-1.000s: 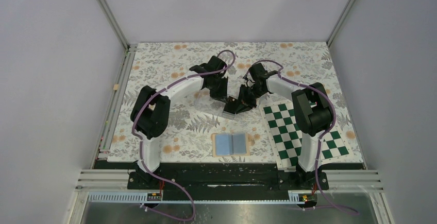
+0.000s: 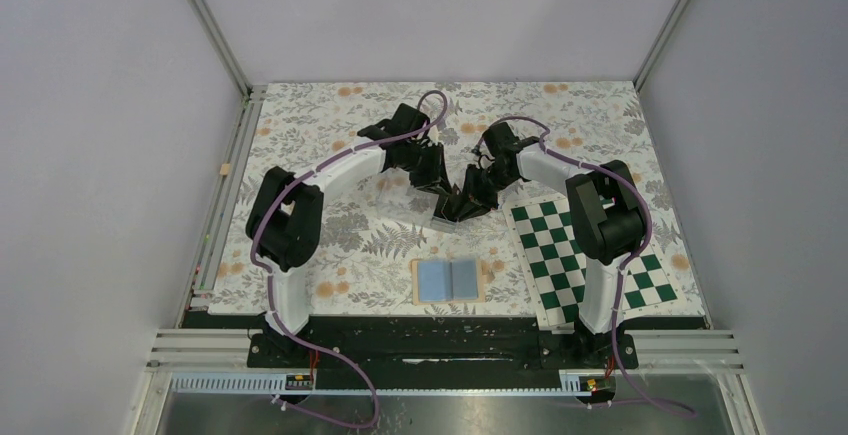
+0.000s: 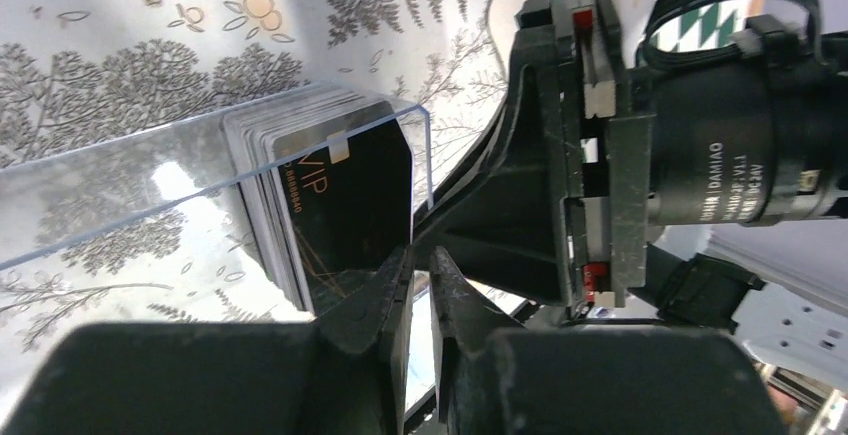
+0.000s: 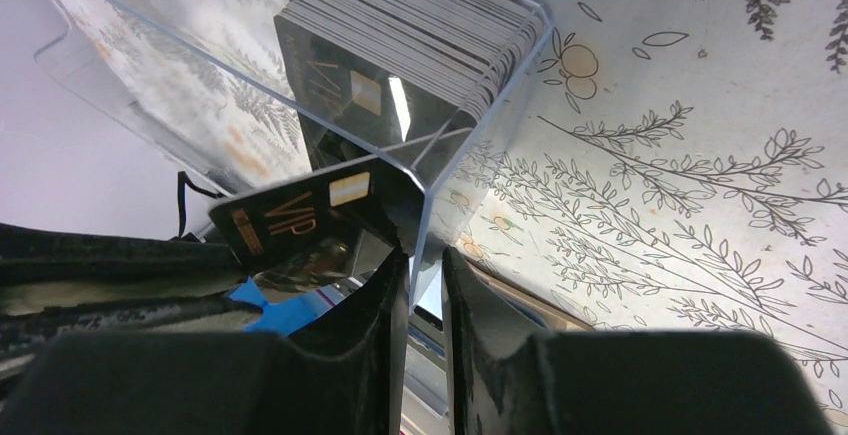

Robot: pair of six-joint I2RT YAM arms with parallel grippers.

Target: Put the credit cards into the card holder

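A clear box [image 4: 500, 120] lies on the table with a stack of black VIP cards [image 3: 345, 205] in its right end. My right gripper is shut on the box's end wall at a corner. My left gripper stands slightly open, its fingertips at the edge of the front card. In the right wrist view one card [image 4: 320, 205] leans out from the stack, its end by the left fingers [image 4: 110, 265]; whether it sits between them is hard to tell. The blue card holder [image 2: 450, 281] lies open on the table's front part.
A green-and-white checkered board [image 2: 560, 255] covers the table's right side, under the right arm. Bare patterned cloth [image 2: 365, 280] surrounds the holder on its left. Both grippers stand close together at the box.
My left gripper has moved slightly right and towards the front, over the cards, covering more of them. The right arm, box and card holder look unmoved.
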